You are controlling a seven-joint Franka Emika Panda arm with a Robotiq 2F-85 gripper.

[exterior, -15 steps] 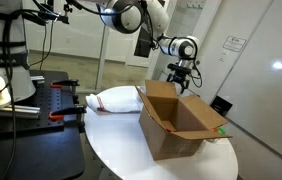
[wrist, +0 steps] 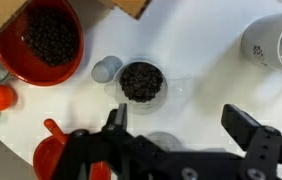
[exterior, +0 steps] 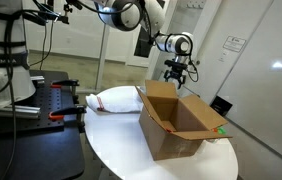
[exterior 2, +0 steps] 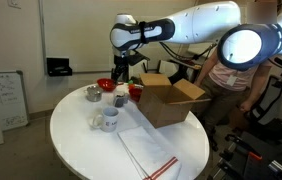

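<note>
My gripper stands open, its two dark fingers apart with nothing between them. In the wrist view, a small clear cup with handles (wrist: 141, 83), filled with dark beans, sits on the white table ahead of the fingertips. A red bowl (wrist: 53, 73) of similar beans is at the upper left. Between them is a small grey cylinder (wrist: 106, 69). At the upper right stands a white mug (wrist: 276, 45). In exterior view 2, the gripper (exterior 2: 129, 79) hangs over the far part of the table, above the cups. The box hides the small items in exterior view 1.
An open cardboard box (exterior: 169, 137) with raised flaps stands close to the gripper. Red cookware (wrist: 51, 158) lies at the wrist view's lower left. A white cloth (exterior 2: 147, 152) covers the table's near side. Bare tabletop (exterior 2: 76, 147) shows at left.
In exterior view 1, my gripper has shifted slightly left behind the box. The box and cloth have not moved.
</note>
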